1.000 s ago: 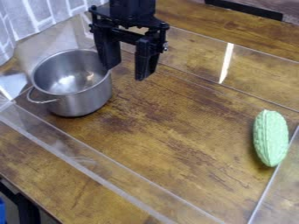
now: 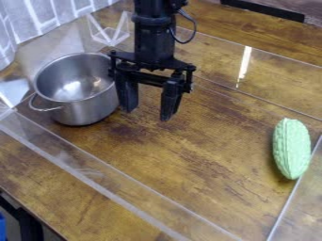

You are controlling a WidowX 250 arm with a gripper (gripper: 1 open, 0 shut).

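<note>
My black gripper (image 2: 147, 100) hangs low at the upper centre, just right of a steel pot (image 2: 78, 108), its two fingers pointing down and spread apart, with nothing visible between them. The pot stands upright with a looped handle on its front left side and looks empty. A pale green, elongated, bumpy bitter melon (image 2: 291, 148) lies on the wooden table (image 2: 189, 179) at the far right, well away from the gripper.
Clear panels or strips edge the work area along the front left, right and back. A white object (image 2: 14, 91) sits left of the pot. The middle and front of the table are clear.
My gripper has come down and slightly toward the front, staying right of the pot. The pot and the bitter melon have not moved.
</note>
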